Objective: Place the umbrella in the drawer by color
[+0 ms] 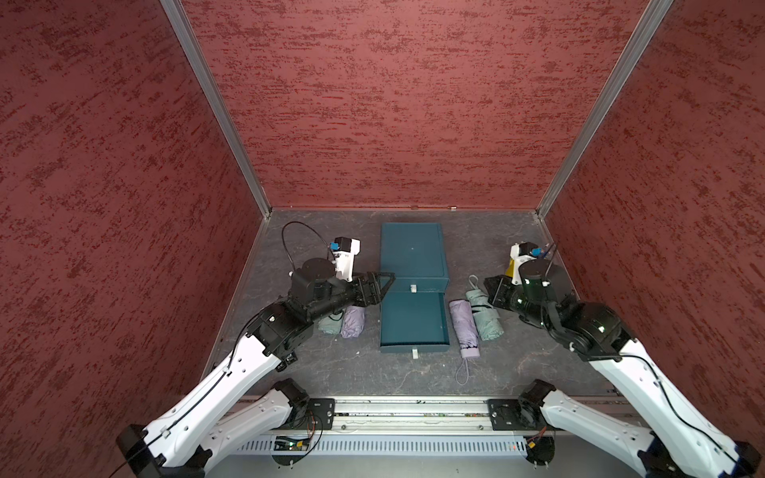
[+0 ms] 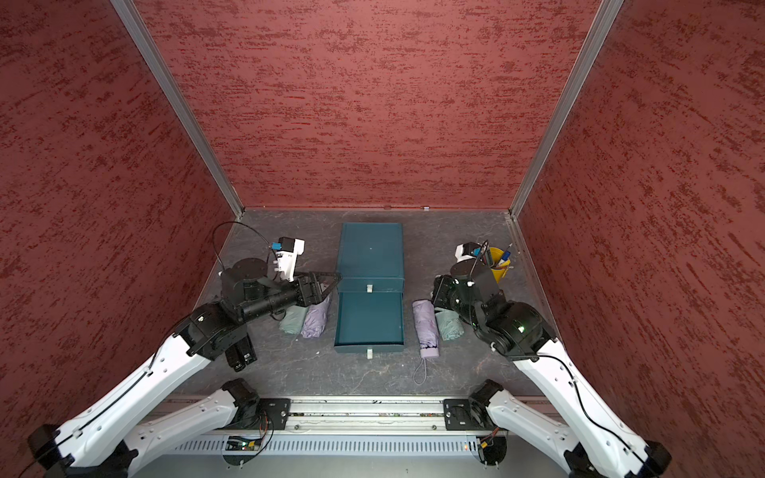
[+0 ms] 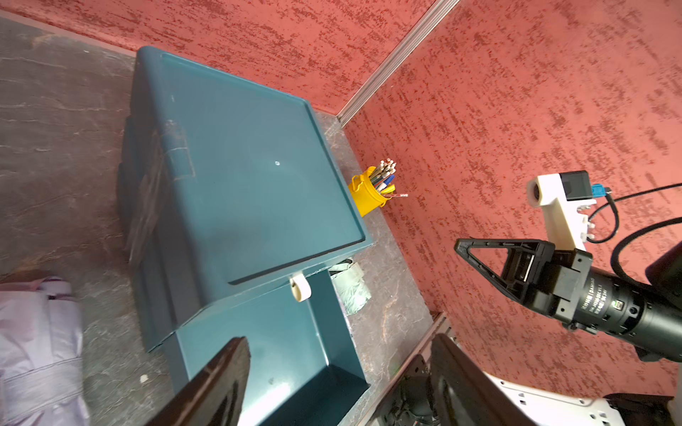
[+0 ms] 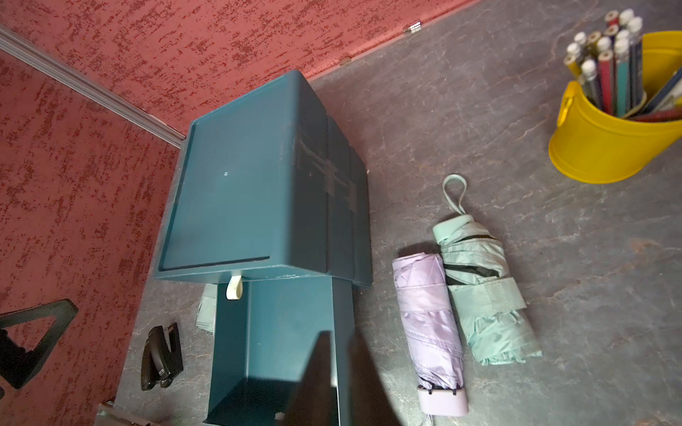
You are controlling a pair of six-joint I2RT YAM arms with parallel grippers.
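A teal drawer unit (image 1: 412,252) stands centre, its empty lower drawer (image 4: 277,355) pulled out. A lilac umbrella (image 4: 429,326) and a mint umbrella (image 4: 490,312) lie side by side right of it. Left of it lie another lilac umbrella (image 2: 315,318) and a mint one (image 2: 293,321), partly under my left arm. My left gripper (image 1: 385,280) hangs above the table beside the unit's left side, with nothing visible between its fingers. My right gripper (image 1: 495,288) is raised above the right umbrellas, appearing part open and empty; its fingers blur in the right wrist view.
A yellow pencil bucket (image 4: 604,142) stands at the back right. A black stapler (image 4: 162,355) lies front left. Red walls enclose the table on three sides. The back left corner is bare.
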